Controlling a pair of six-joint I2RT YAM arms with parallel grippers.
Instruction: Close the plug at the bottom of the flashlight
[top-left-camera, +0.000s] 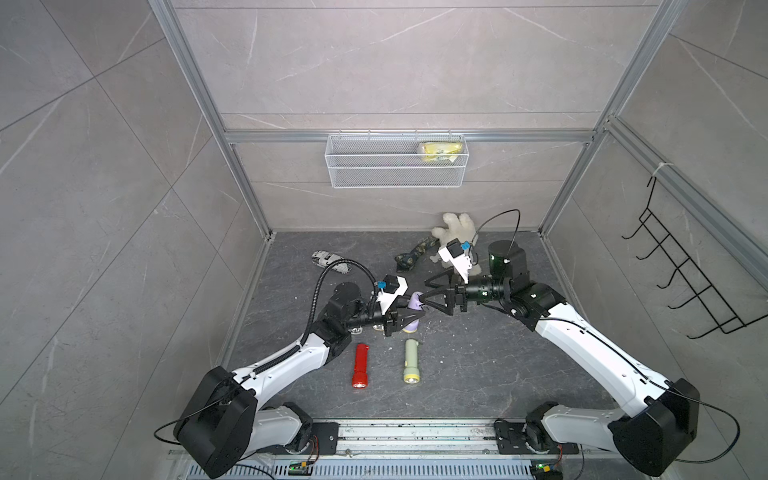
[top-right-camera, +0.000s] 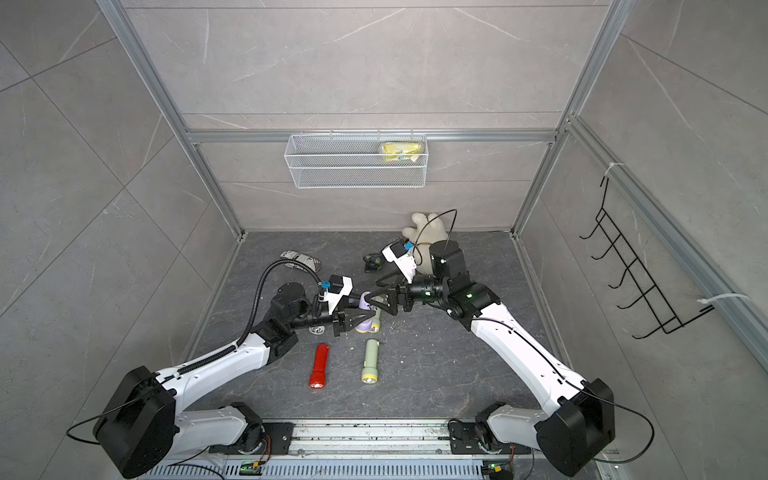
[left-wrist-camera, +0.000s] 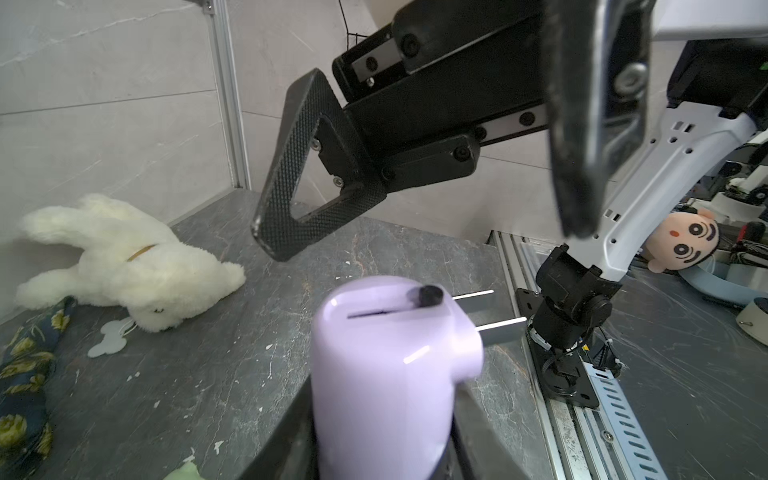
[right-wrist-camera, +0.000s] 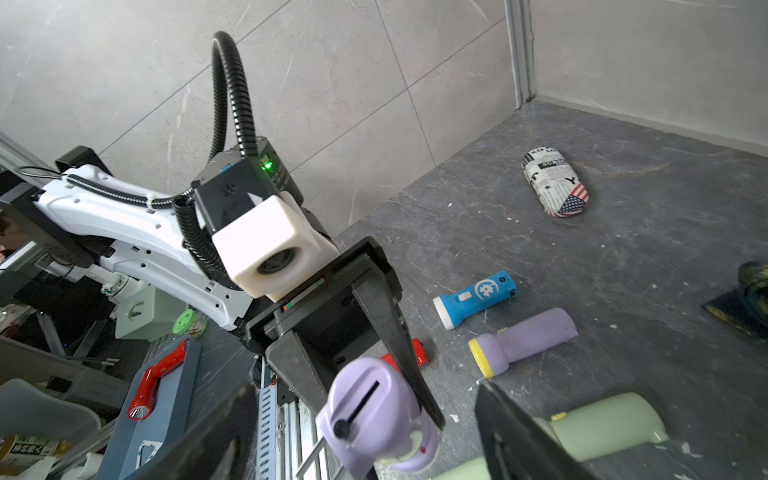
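Note:
A lilac plug body (left-wrist-camera: 382, 376) with two metal prongs and a slot with a dark knob on top is held in my left gripper, whose fingers are shut on it. My right gripper (top-left-camera: 438, 297) stands open just beside and above it, its fingers spread, nothing between them; in the left wrist view they loom over the plug. On the floor lie a red flashlight (top-left-camera: 360, 365), a green flashlight (top-left-camera: 412, 360), a blue one (right-wrist-camera: 476, 297) and a purple one with a yellow head (right-wrist-camera: 524, 340). Another green one (right-wrist-camera: 600, 428) shows in the right wrist view.
A white plush toy (left-wrist-camera: 160, 272), a dark patterned cloth (left-wrist-camera: 24, 368) and a newspaper-print object (right-wrist-camera: 554, 180) lie toward the back. A wire basket (top-left-camera: 396, 160) hangs on the back wall, a black hook rack (top-left-camera: 688, 272) on the right wall.

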